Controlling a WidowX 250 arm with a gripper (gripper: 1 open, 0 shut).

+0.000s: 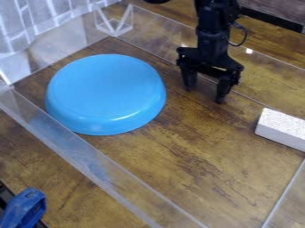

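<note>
My black gripper (210, 71) hangs low over the wooden tray floor at the upper middle, its fingers pointing down. Nothing lies between the fingers. To its left lies a large upturned light-blue round dish or lid (105, 89). On the right is a white speckled block (281, 127).
Clear walls (84, 151) border the wooden work area on the left and back. A dark blue object (21, 209) lies outside at the bottom left. The lower middle of the floor is free.
</note>
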